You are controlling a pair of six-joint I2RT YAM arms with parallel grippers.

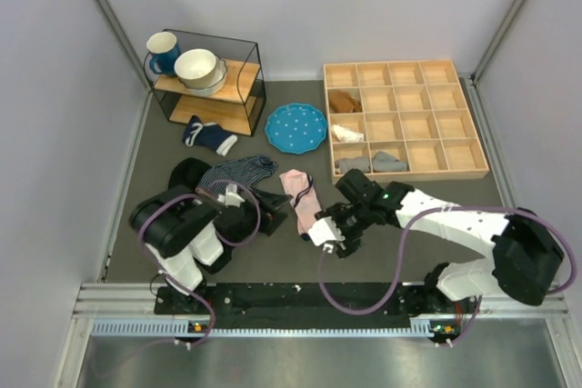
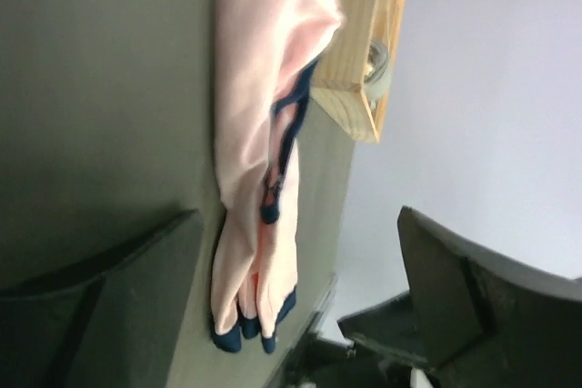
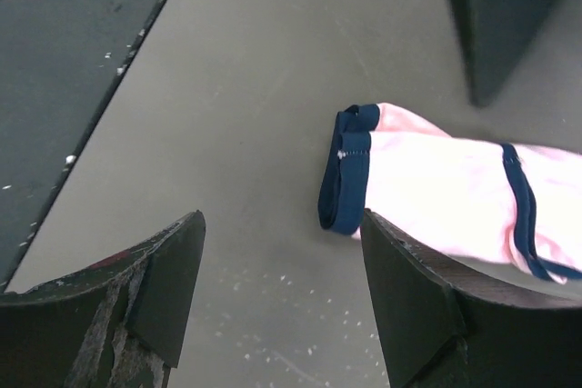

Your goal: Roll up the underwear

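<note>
A pink pair of underwear with navy trim (image 1: 302,197) lies folded into a long narrow strip on the grey table, its navy-edged end toward the table's front. To its left, my left gripper (image 1: 282,213) hovers low; in the left wrist view its fingers (image 2: 145,302) are spread wide and the pink strip (image 2: 250,152) runs between and beyond them. On the other side stands my right gripper (image 1: 327,235), near the navy end. From the right wrist view, that navy hem (image 3: 346,184) is just past the right fingertip (image 3: 391,233), and the space between the fingers is empty.
A wooden compartment organizer (image 1: 409,124) with several rolled items stands at the back right. Striped cloth (image 1: 238,174), a black item (image 1: 186,173) and a blue plate (image 1: 296,128) lie left and behind. The front right table is clear.
</note>
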